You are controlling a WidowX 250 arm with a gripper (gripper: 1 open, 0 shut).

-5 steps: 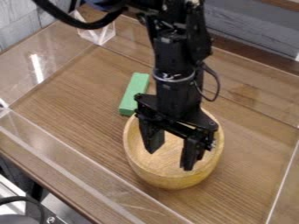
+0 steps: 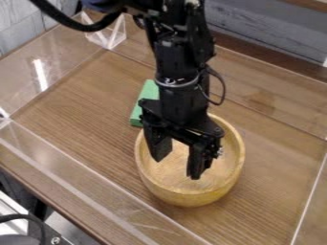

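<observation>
A black robot arm reaches down from the top into a round tan bowl (image 2: 192, 191) in the middle of the tabletop. Its gripper (image 2: 179, 151) hangs low inside the bowl, fingers spread apart, with nothing visible between them. A green object (image 2: 143, 107) lies just behind and left of the bowl, partly hidden by the arm.
The wooden table (image 2: 71, 124) is mostly clear to the left and right. A clear plastic item (image 2: 107, 29) stands at the back left. A black cable runs at the lower left corner.
The gripper has shifted slightly left and up within the bowl. The bowl and green object look unmoved.
</observation>
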